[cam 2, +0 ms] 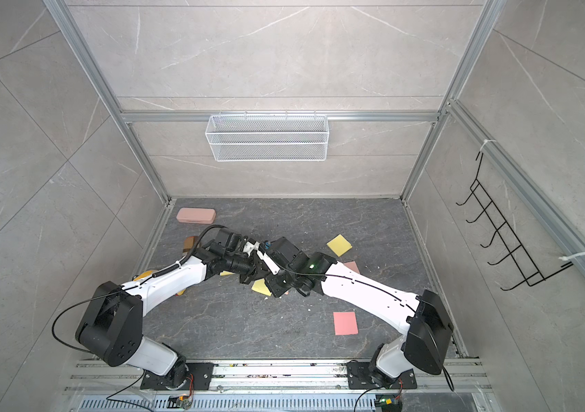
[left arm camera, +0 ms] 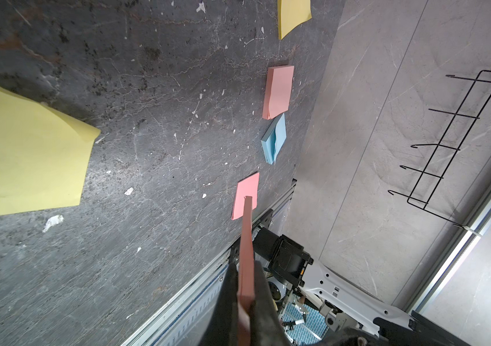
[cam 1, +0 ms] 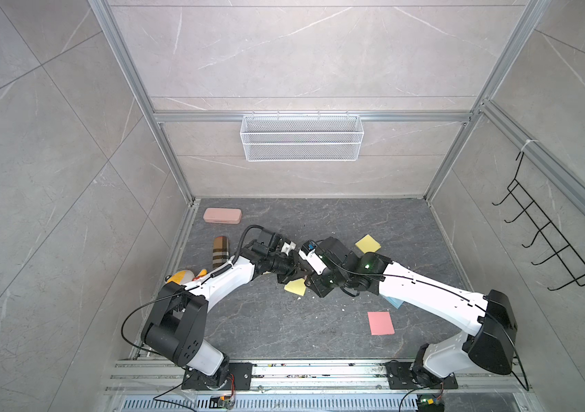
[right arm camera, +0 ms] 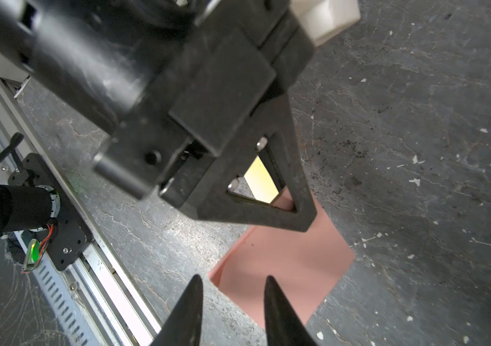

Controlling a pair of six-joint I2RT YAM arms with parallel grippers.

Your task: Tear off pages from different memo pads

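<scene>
A pink page [right arm camera: 291, 259] hangs from the tip of my left gripper, which is shut on its upper edge. In the left wrist view the same page [left arm camera: 246, 248] appears nearly edge-on, between the dark fingers. My right gripper is partly open at the page's lower part, its fingertips apart; whether they touch the page cannot be told. Beyond lie a pink memo pad [left arm camera: 279, 92], a blue pad [left arm camera: 274, 138] and a redder pink pad [left arm camera: 246, 195]. One yellow paper [left arm camera: 26, 150] lies close by, another [cam 1: 368, 243] farther back.
A pink case [cam 1: 222, 215] and a brown striped object [cam 1: 220, 251] are at the back left. An orange and white item [cam 1: 182, 276] sits behind the left arm. The front middle of the table is mostly clear.
</scene>
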